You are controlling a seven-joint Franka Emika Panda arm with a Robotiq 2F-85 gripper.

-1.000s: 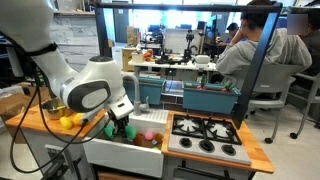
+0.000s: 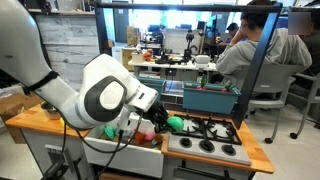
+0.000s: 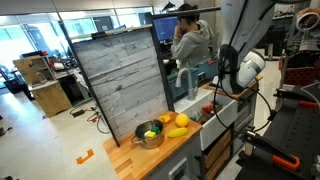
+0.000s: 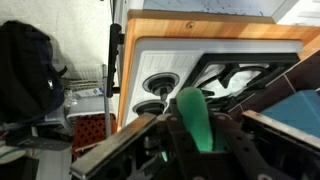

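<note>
A green item point(image 2: 175, 123) hangs at the tip of my gripper point(image 2: 168, 123), over the left edge of the stove point(image 2: 208, 138). In the wrist view the same green item point(image 4: 194, 117) fills the space between the dark fingers, so the gripper is shut on it. What exactly the item is cannot be made out. Below and beyond it lie the stove's pale panel point(image 4: 203, 50) and round knobs. The white sink basin point(image 2: 125, 158) is left of the stove, partly covered by the arm, and a reddish item point(image 2: 149, 136) shows inside it.
Behind the counter stands a blue-grey box shelf point(image 2: 208, 99), with a dark upright post beside it. A metal pot point(image 3: 148, 139) and yellow items point(image 3: 178, 131) rest on the wooden counter point(image 3: 125, 160). A person point(image 3: 190, 42) is in the background.
My gripper was in the sink basin a second ago, and is now at the stove's left edge with the green item.
</note>
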